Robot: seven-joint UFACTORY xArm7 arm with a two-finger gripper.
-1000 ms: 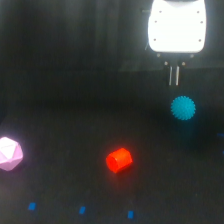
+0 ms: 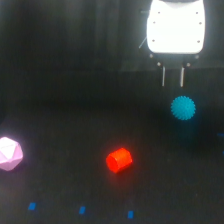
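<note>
My gripper (image 2: 173, 83) hangs below the white hand (image 2: 176, 27) at the upper right of the camera view. Its two thin fingers point down and stand apart, with only dark background showing between them. In the picture, a blue round object with a bumpy edge (image 2: 183, 108) appears just below and slightly right of the fingertips, without overlapping them. How far apart they are in depth, I cannot tell. A red-orange faceted block (image 2: 119, 160) lies lower, near the middle. At the left edge sits a pink-white faceted ball (image 2: 10, 153), partly cut off by the frame.
Small blue squares mark the dark surface near the bottom, among them a left one (image 2: 32, 206), a middle one (image 2: 82, 210) and a right one (image 2: 130, 214). Much of the dark surface between the objects looks clear.
The gripper's fingers have spread from close together to wider apart. The hand has barely shifted, and the blue, red and pink objects look unmoved.
</note>
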